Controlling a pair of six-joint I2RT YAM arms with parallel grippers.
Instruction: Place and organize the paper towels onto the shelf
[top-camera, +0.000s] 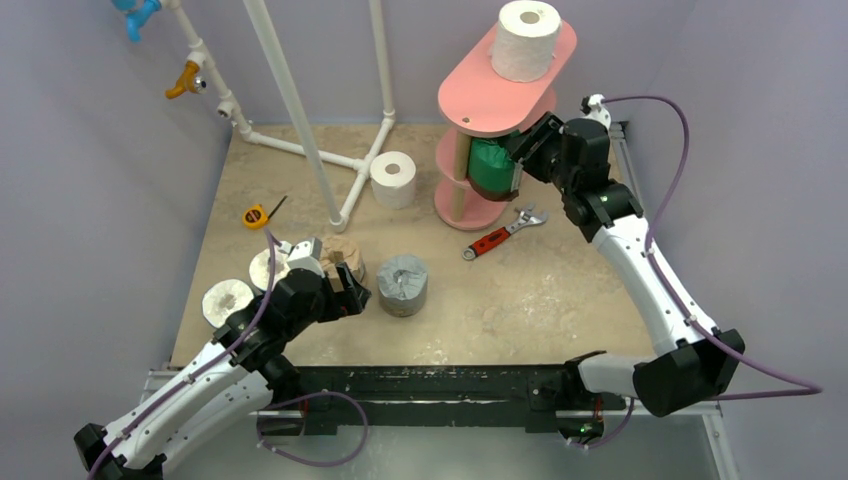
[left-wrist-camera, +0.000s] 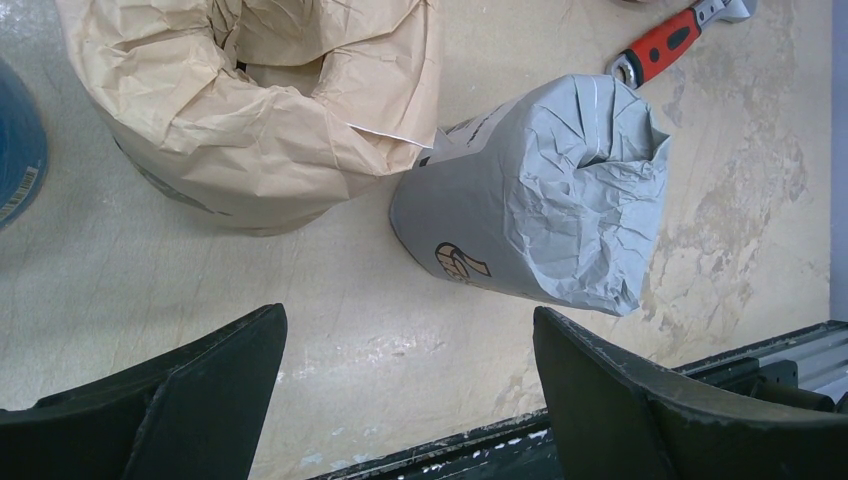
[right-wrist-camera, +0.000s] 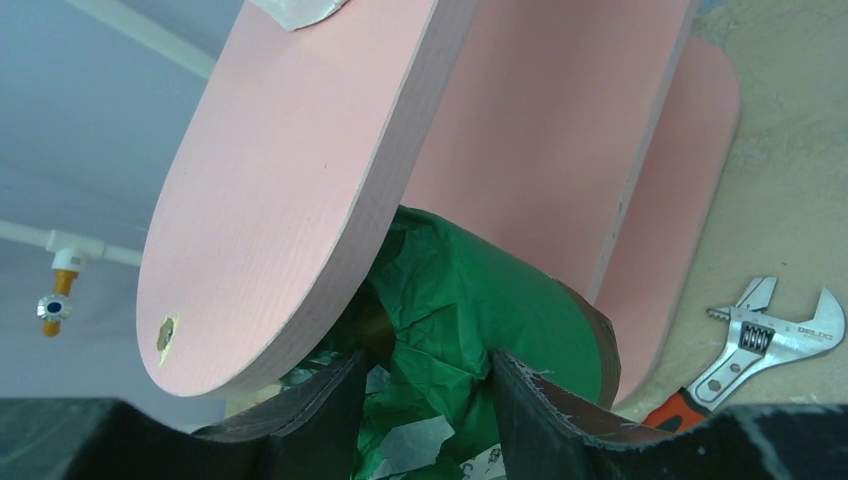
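A pink tiered shelf (top-camera: 480, 95) stands at the back right, with a white roll (top-camera: 525, 42) on its top board. Below that board, a green-wrapped roll (top-camera: 490, 168) rests at the front of the middle tier. My right gripper (top-camera: 520, 150) is at this roll's right side. In the right wrist view, its fingers (right-wrist-camera: 320, 410) stand part way apart with crumpled green wrapping between them; whether they grip it is unclear. My left gripper (top-camera: 355, 290) is open and empty, between a tan-wrapped roll (left-wrist-camera: 270, 130) and a grey-wrapped roll (left-wrist-camera: 500, 210).
Another white roll (top-camera: 393, 180) stands by the white pipe frame (top-camera: 290, 100). An adjustable wrench (top-camera: 505, 232) lies before the shelf and a tape measure (top-camera: 255, 216) at left. Two pale-topped rolls (top-camera: 228, 300) sit beside the left arm. The front right tabletop is clear.
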